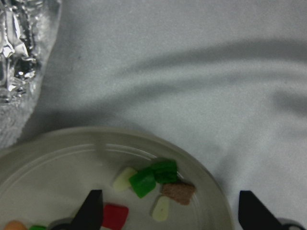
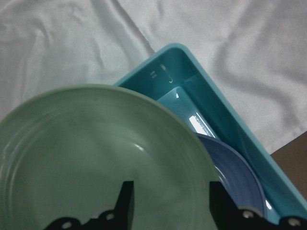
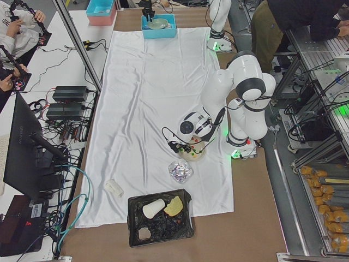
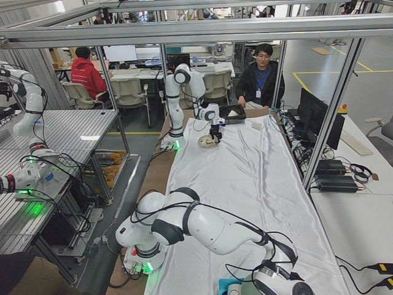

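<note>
A beige plate (image 3: 192,154) with small green, red, brown and pale pieces lies on the white cloth beside crumpled foil (image 3: 180,171). My left gripper is open, low over the plate's rim, as the left wrist view shows. At the far end, a green plate (image 2: 91,143) sits in or on a light blue bin (image 2: 235,124) with a dark blue bowl (image 2: 230,172). My right gripper is open over the green plate's edge; whether it touches is unclear.
A black tray (image 3: 160,229) with a white cup, a yellow item and other objects stands at the near end. A small white object (image 3: 113,187) lies on the cloth. The middle of the cloth is clear. A metal frame runs along the side.
</note>
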